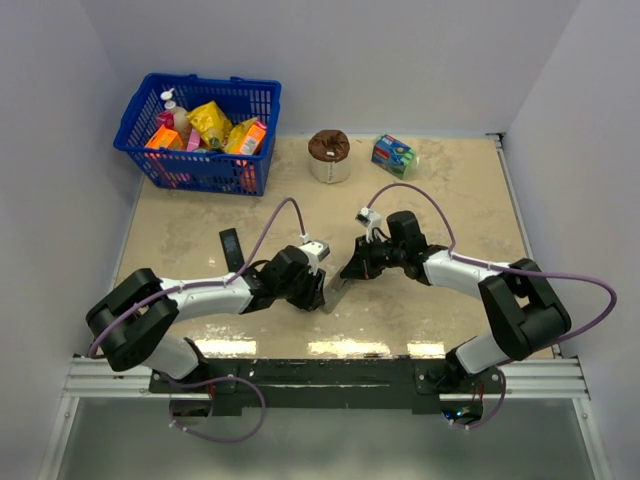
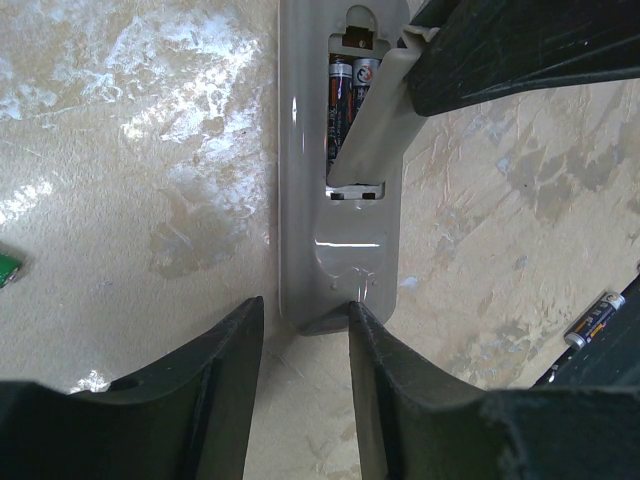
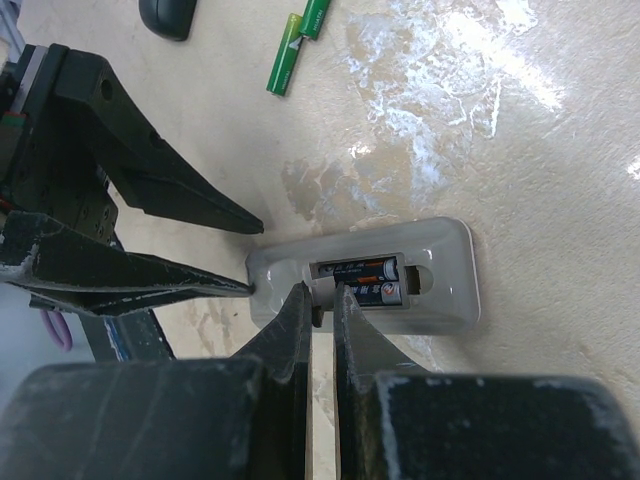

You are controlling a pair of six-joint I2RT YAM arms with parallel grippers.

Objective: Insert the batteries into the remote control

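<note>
The grey remote control [image 2: 300, 150] lies back side up, its battery bay open. Two dark batteries [image 3: 358, 270] lie side by side in the bay. My left gripper is shut on a corner of the remote's near end. My right gripper is shut on the grey battery cover [image 2: 375, 130], which slants up out of the bay, its lower edge at the bay's end nearer the left gripper. From above, both grippers meet over the remote [image 1: 335, 292], mostly hiding it.
Two green batteries [image 3: 285, 55] lie on the table, and another dark battery [image 2: 597, 318] is off to the side. A black remote-like object [image 1: 231, 250], blue basket [image 1: 200, 175], brown-topped canister [image 1: 329, 165] and blue-green box [image 1: 394, 156] stand farther back.
</note>
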